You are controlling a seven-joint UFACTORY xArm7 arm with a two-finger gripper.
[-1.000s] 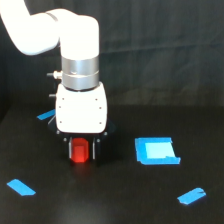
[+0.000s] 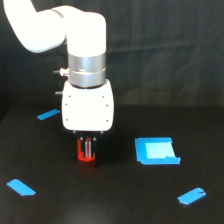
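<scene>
Below the white arm, my gripper (image 2: 87, 143) points straight down at the black table, left of the middle in the camera view. Its dark fingers are close together, shut in front of a small red block (image 2: 82, 152). Red shows on both sides of the fingers, which cover part of the block. Whether the block touches the table or hangs just above it, I cannot tell.
To the right lies a pale square (image 2: 158, 150) edged with blue tape (image 2: 141, 150). Blue tape strips lie at front left (image 2: 20, 187), front right (image 2: 191, 196) and back left (image 2: 48, 114). The remaining table surface is bare black.
The gripper and the red block have shifted slightly to the right together. The fingers stood apart on either side of the block before; now they are close together in front of it.
</scene>
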